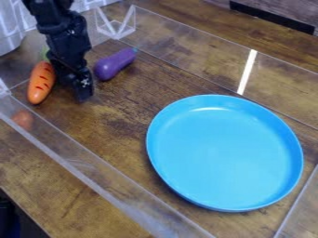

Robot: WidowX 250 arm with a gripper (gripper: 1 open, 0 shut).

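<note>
The black gripper [69, 79] is lowered to the wooden table at the upper left, open, between an orange carrot [40, 84] on its left and a purple eggplant [114, 63] on its right. Whatever lies directly under the gripper is mostly hidden by it. A large light blue plate [224, 149] sits at the right.
Clear transparent walls border the work area along the lower left and at the back. A white object [10, 23] stands at the top left corner. The middle of the wooden table [143, 98] is bare.
</note>
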